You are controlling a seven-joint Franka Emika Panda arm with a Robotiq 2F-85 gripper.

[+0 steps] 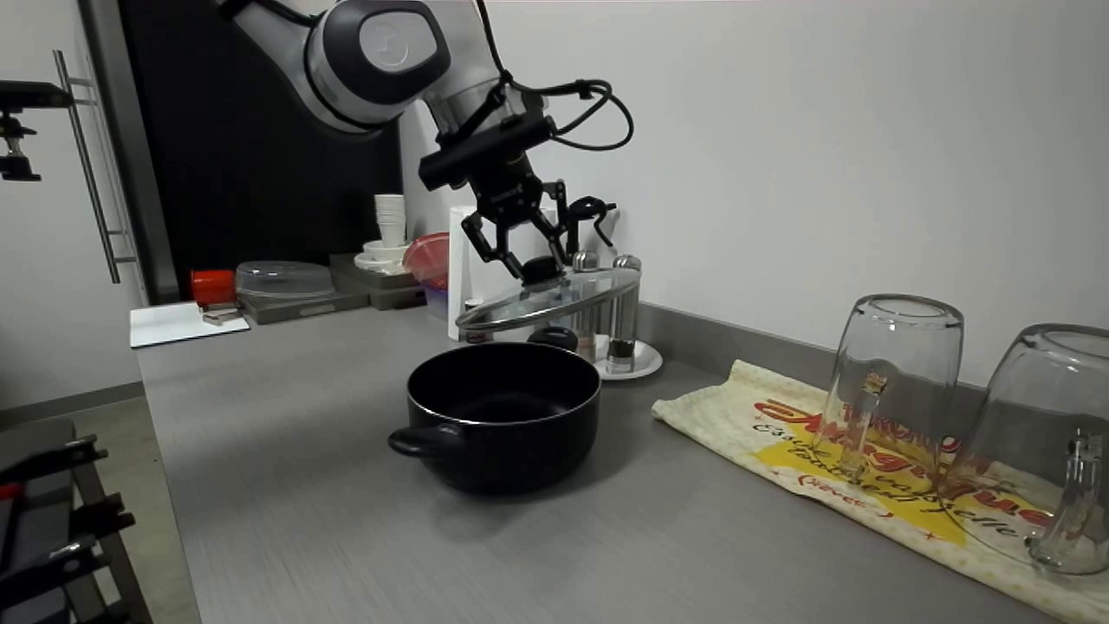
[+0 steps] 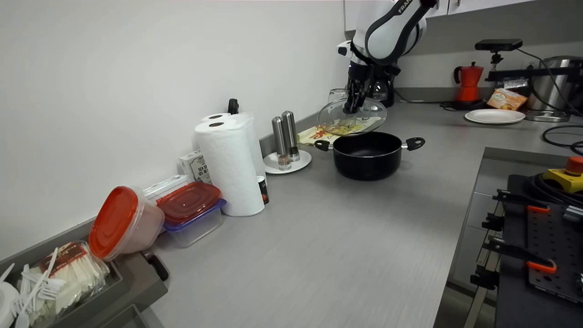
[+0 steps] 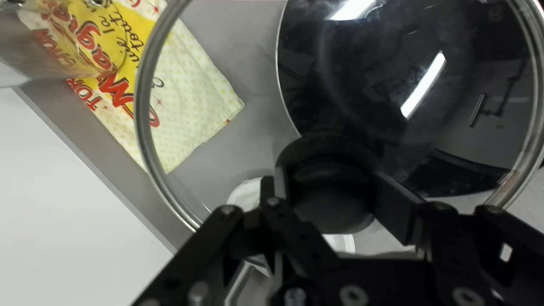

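Observation:
My gripper (image 1: 540, 269) is shut on the black knob (image 3: 331, 194) of a glass lid. The lid (image 1: 551, 302) hangs tilted in the air, its right side higher in exterior view 1. Below it, on the grey counter, stands an open black pot (image 1: 507, 437) with two side handles; the part of its inside that shows looks empty. In exterior view 2 the lid (image 2: 341, 117) is above the pot (image 2: 367, 158), off toward the wall side, and apart from the rim. Through the glass, the wrist view shows part of the pot's dark interior (image 3: 357, 66).
Two steel mills (image 2: 281, 143) stand on a small white plate (image 2: 302, 161) by the wall, close to the pot. Upturned glass mugs (image 1: 891, 385) rest on a printed cloth (image 1: 749, 416). Paper towel rolls (image 2: 232, 169) are farther along. The counter's front side (image 2: 339, 246) is clear.

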